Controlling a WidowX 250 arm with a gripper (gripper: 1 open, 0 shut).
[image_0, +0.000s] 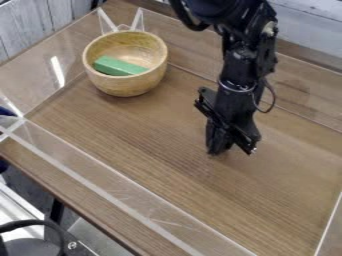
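The black robot arm reaches down from the top of the view to my gripper, which is low over the middle of the wooden table. The gripper looks dark and compact; whether anything is between its fingers is hard to see. At the upper left sits a light wooden bowl with a green block inside it.
The table's left edge has a clear strip along it, with black and white items beyond at the lower left. The front and right of the table are bare. A pale wall runs along the back.
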